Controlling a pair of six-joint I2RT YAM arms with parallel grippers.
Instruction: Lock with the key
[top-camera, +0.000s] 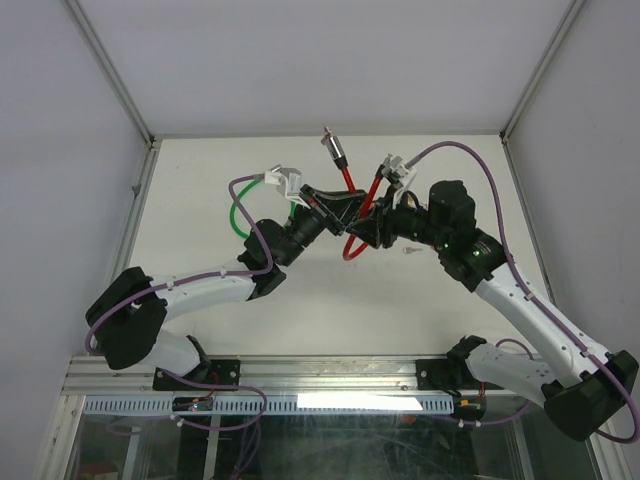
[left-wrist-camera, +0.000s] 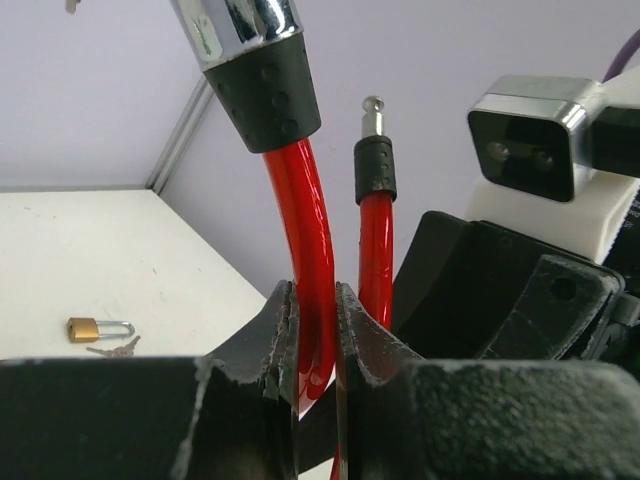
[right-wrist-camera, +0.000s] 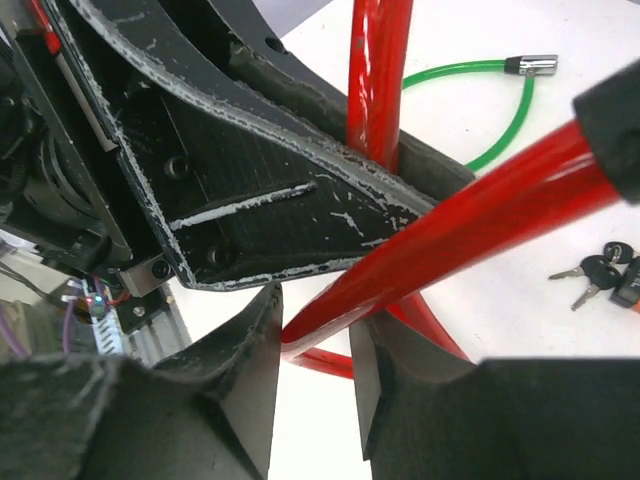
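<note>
A red cable lock is bent into a loop between my two grippers, above the table. In the left wrist view, my left gripper is shut on the red cable (left-wrist-camera: 304, 215) just below its silver-and-black lock barrel (left-wrist-camera: 262, 75). The other end, a silver pin (left-wrist-camera: 373, 118) with a black collar, points up to the right, apart from the barrel. My right gripper is shut on the cable (right-wrist-camera: 470, 225) of the pin end. In the top view, the barrel (top-camera: 333, 146) leans up-left; whether a key sits in it cannot be told.
On the table lie a green cable lock, keys with black heads and, in the left wrist view, a brass padlock (left-wrist-camera: 84, 330) beside keys (left-wrist-camera: 118, 350). The front of the table is clear.
</note>
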